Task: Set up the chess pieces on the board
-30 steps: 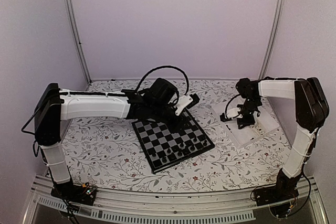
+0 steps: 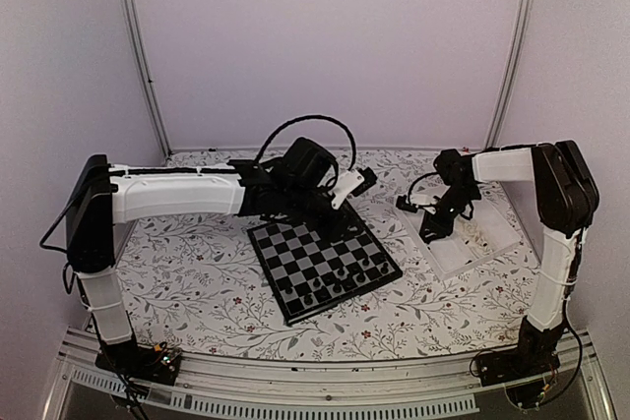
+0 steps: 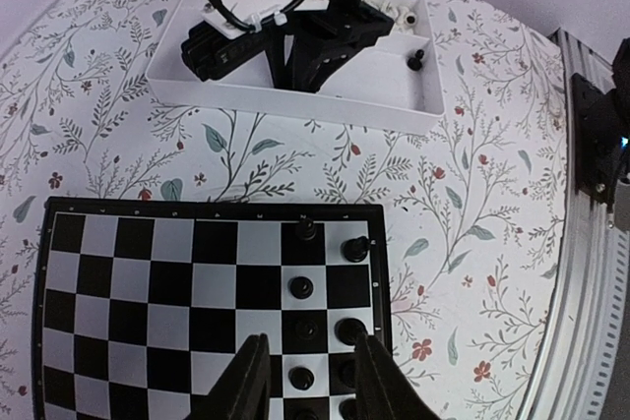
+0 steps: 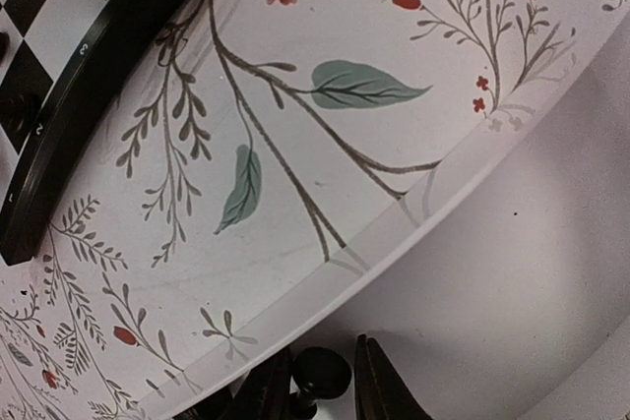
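Observation:
The checkered board (image 2: 295,272) lies mid-table, several black pieces on its near part, among them one (image 3: 355,248) at a corner. Above the board hangs my left gripper, part open, nothing seen between its fingers. My right gripper is low inside the white tray (image 2: 453,263) at the right, its fingers part open on either side of a black piece (image 4: 321,371) by the tray wall; whether they touch it is unclear. Another black piece (image 3: 415,59) and several white pieces (image 3: 399,17) lie in the tray.
The flowered table is clear left of the board (image 2: 187,263) and in front of it. A narrow strip of table separates board and tray. The table's front edge has a metal rail (image 2: 325,366).
My right gripper has moved left within the tray, toward its board-side wall. The left arm has shifted only slightly.

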